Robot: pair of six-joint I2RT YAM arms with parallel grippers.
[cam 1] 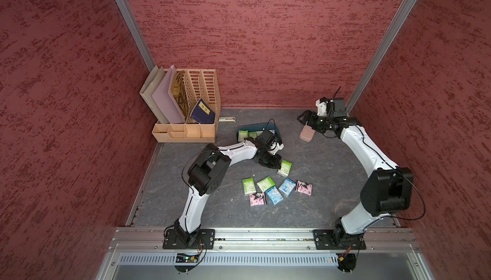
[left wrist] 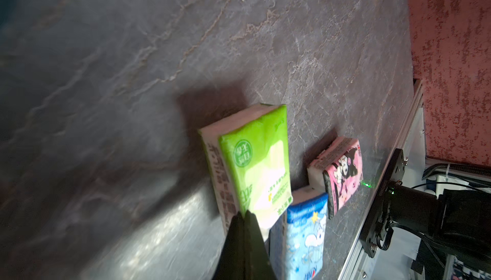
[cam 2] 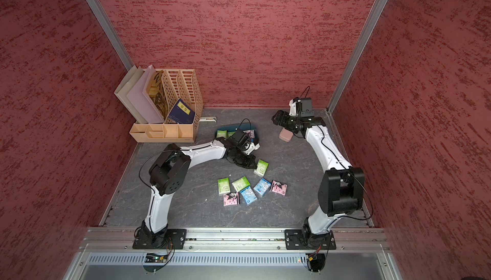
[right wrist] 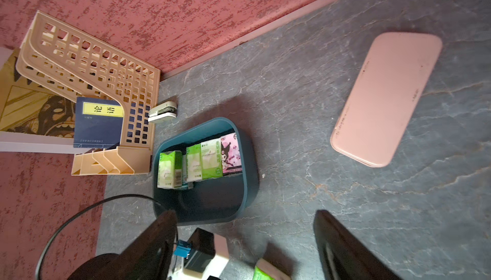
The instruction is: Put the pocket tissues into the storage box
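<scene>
A green-and-white tissue pack (left wrist: 260,162) hangs tilted over the table at the tips of my left gripper. The black fingers are shut, overlapping the pack's near edge; they seem to pinch only its thin wrapper. In the top left view this pack (cam 1: 285,168) is just right of the left hand. The dark teal storage box (right wrist: 245,177) holds several packs along its far side, its near part empty; the left arm partly hides it from above. My right gripper is open and empty, high at the back right.
Several green, blue and pink packs (cam 1: 274,195) lie on the near table. A pink case (right wrist: 386,98) is below the right hand. A beige file rack (cam 1: 184,133) and a stapler (right wrist: 163,111) stand left of the box. The right-hand table is otherwise clear.
</scene>
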